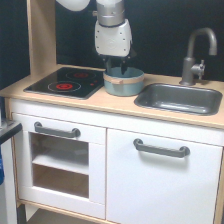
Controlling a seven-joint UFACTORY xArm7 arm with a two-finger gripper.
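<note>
My white gripper (pixel 120 68) hangs from the arm at top centre, its dark fingers low at the rim of a teal pot (pixel 124 86) with a light brown band. The pot stands on the wooden counter between the stove and the sink. Whether the fingers are open or shut on the rim is too small to tell.
A black cooktop (pixel 62 82) with red rings lies left of the pot. The steel sink (pixel 178 98) and tap (pixel 198 45) are to the right. A cabinet with a white door (pixel 160 180) is below. A dark wall stands behind.
</note>
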